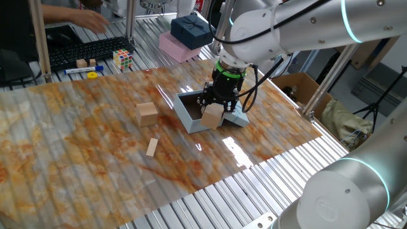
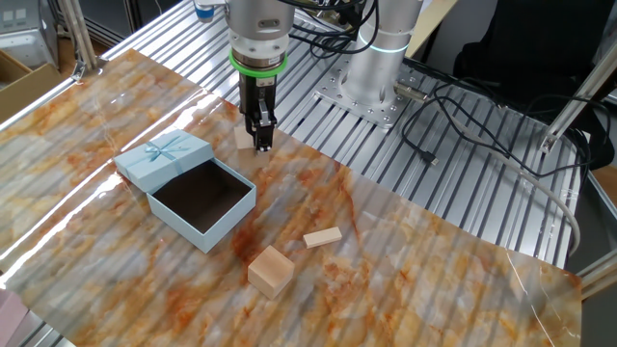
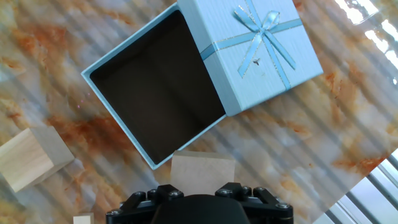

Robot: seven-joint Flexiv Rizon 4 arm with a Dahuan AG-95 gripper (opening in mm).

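Note:
My gripper points down at the robot's side of an open light-blue box. A wooden block lies at its fingers, close by the box's corner in the wrist view. The block covers part of the box wall in exterior view 1, while the fingers partly hide it in exterior view 2. Whether the fingers grip it, or whether it rests on the table, I cannot tell. The dark inside of the box looks empty. Its ribboned lid sits slanted against one side.
A second wooden cube and a thin wooden strip lie on the marbled sheet. Beyond the sheet are a Rubik's cube, a keyboard and two stacked boxes. Much of the sheet is bare.

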